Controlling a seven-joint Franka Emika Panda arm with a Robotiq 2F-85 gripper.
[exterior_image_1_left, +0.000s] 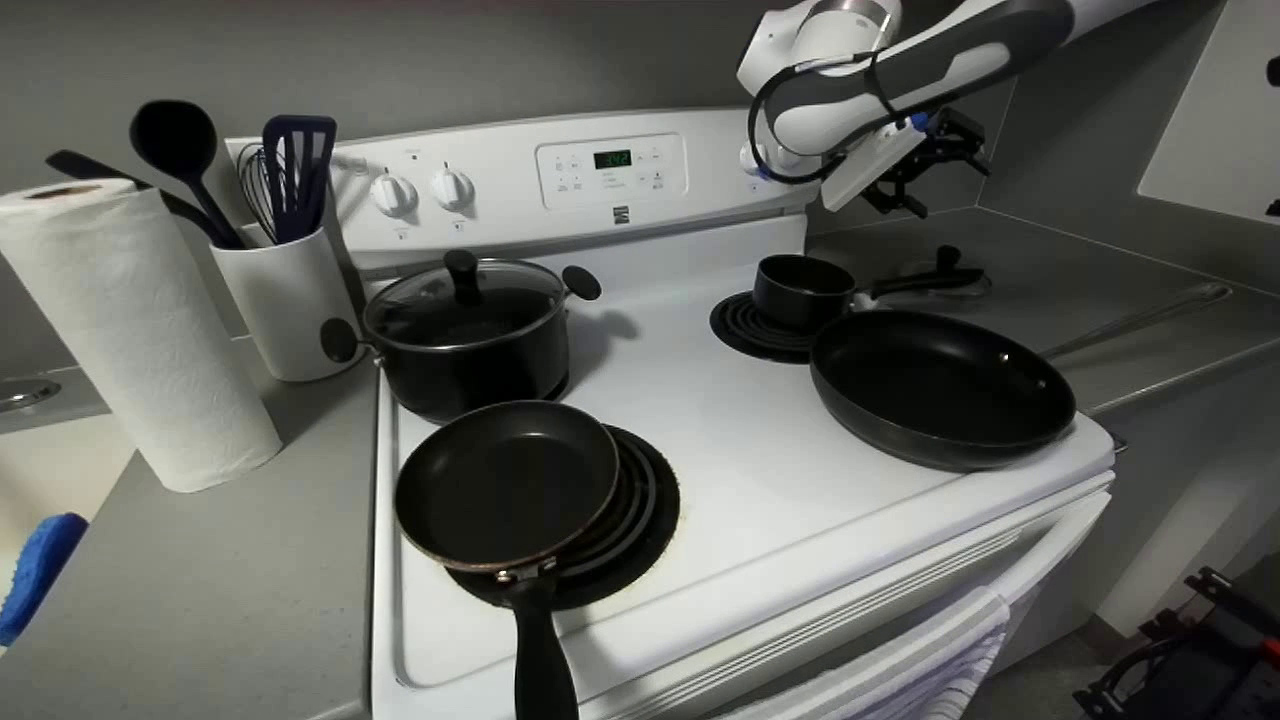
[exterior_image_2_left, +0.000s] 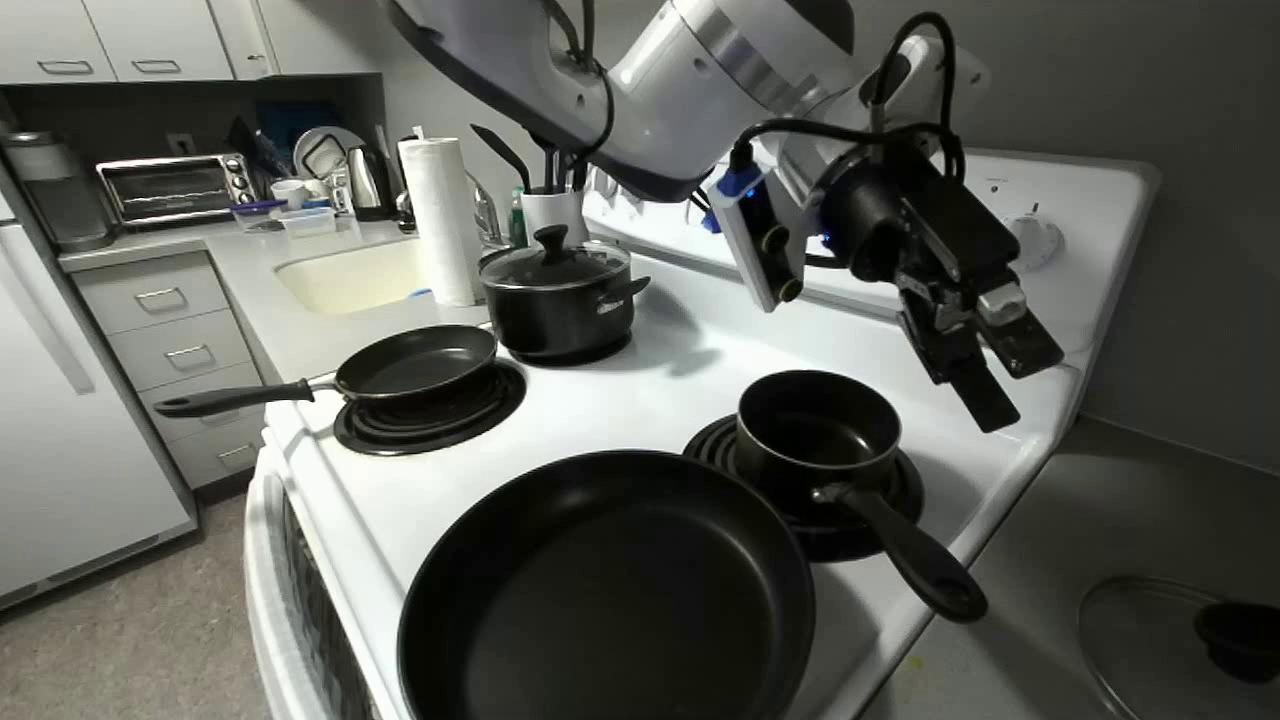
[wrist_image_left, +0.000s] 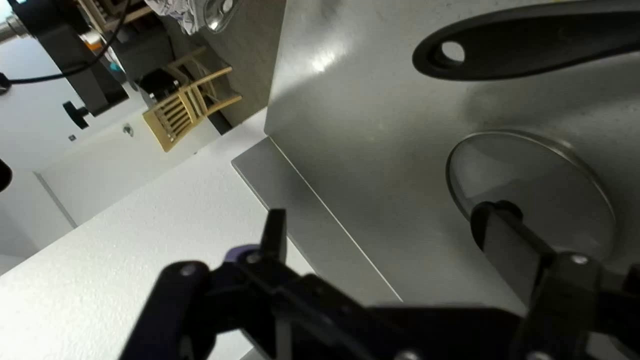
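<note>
Up at the back right of the stove, my gripper (exterior_image_2_left: 1005, 382) is raised in the air. Its fingers (exterior_image_2_left: 981, 394) stand apart with nothing between them; in the wrist view the gap is wide. A small black saucepan (exterior_image_2_left: 816, 432) sits on the back right burner below, its handle (exterior_image_2_left: 918, 558) reaching over the counter. On that counter lies a glass lid (wrist_image_left: 540, 174) with a black knob (exterior_image_2_left: 1242, 636). In the wrist view one fingertip overlaps the lid in the picture, and the gripper is clear above it.
A large frying pan (exterior_image_1_left: 942, 384) stands at the front right and a smaller one (exterior_image_1_left: 516, 480) at the front left. Behind the smaller pan is a lidded pot (exterior_image_1_left: 474, 360). Paper towels (exterior_image_1_left: 144, 336) and a utensil holder (exterior_image_1_left: 294, 306) stand at the left. The stove's middle is clear.
</note>
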